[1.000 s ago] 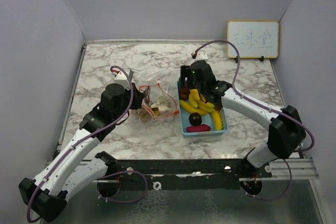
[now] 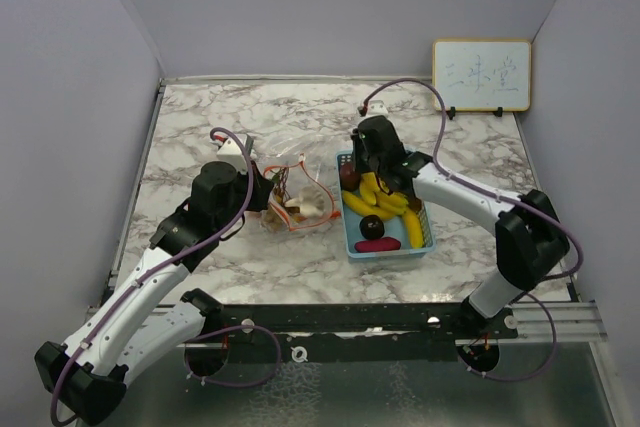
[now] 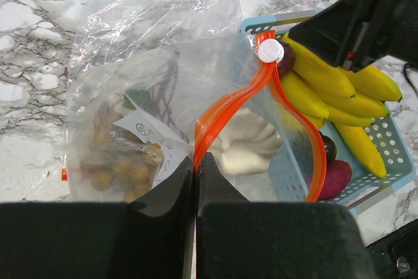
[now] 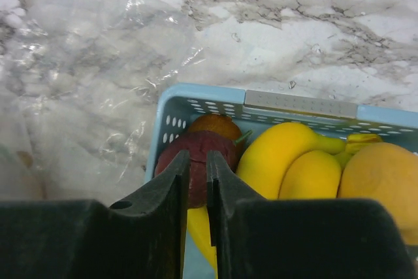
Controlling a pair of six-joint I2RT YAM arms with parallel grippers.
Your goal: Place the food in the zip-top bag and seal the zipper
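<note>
A clear zip bag point(image 3: 130, 135) with orange zipper point(image 3: 225, 106) and white slider point(image 3: 270, 51) lies open, food and a paper slip inside. My left gripper is shut on the bag's edge by the zipper. My right gripper hangs over the blue basket point(image 4: 264, 96) at its dark red round food point(image 4: 179, 148), its fingers a little apart; whether they touch it I cannot tell. The basket also holds bananas point(image 4: 271, 155) and, in the top view, a dark round item point(image 2: 371, 227) and a red long one point(image 2: 378, 245).
The basket stands right beside the bag. Marble table point(image 2: 190, 107) is clear at the back and left. A whiteboard point(image 2: 481, 72) stands at the back right.
The right arm has shifted slightly over the basket's upper left, and its fingers look narrower than earlier. The left arm has not moved.
</note>
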